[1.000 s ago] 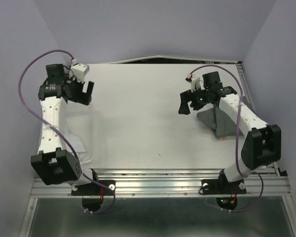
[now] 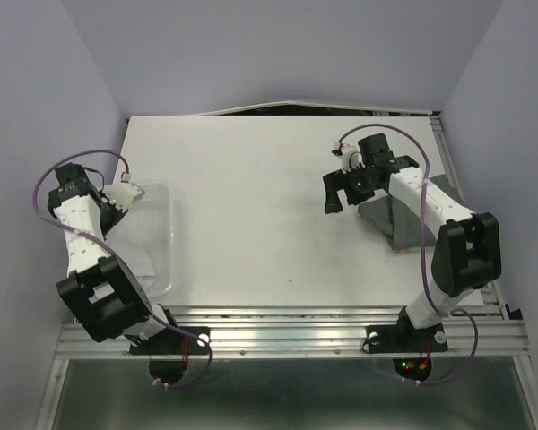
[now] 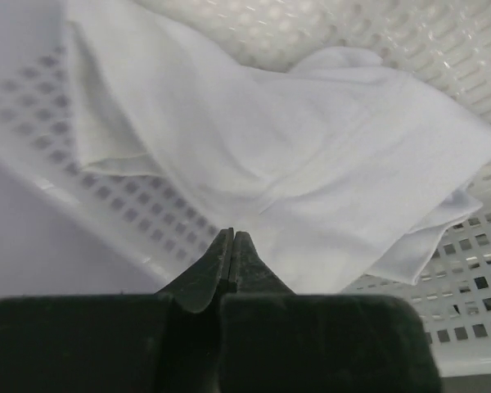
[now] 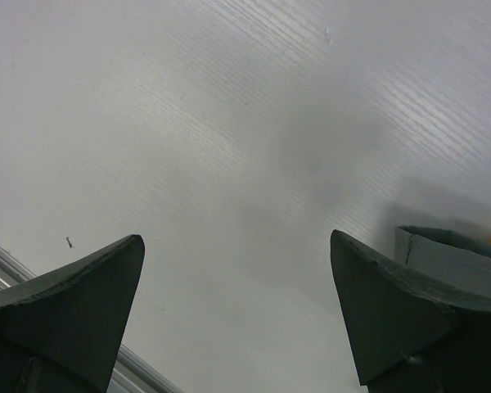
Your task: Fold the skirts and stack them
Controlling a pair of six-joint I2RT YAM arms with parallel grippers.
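Observation:
A white skirt (image 3: 311,155) lies loosely folded inside the white basket (image 3: 466,348) in the left wrist view. My left gripper is down in the basket with its fingertips together at the near edge of that cloth; whether any fabric is pinched between them does not show. From above, part of the white skirt (image 2: 140,262) shows beside the left arm, which hides the rest. Dark grey skirts (image 2: 390,219) lie on the right of the table, partly under the right arm. My right gripper is open above bare table, with a grey skirt edge (image 4: 454,262) beside one finger.
The basket (image 2: 171,237) stands at the table's left edge, close to the side wall. White tabletop (image 2: 251,206) is clear between the two arms. A metal rail (image 2: 296,318) runs along the front edge.
The left gripper came down from above the basket into it, toward the white skirt, and shut from open. The right arm shifted only slightly, remaining open.

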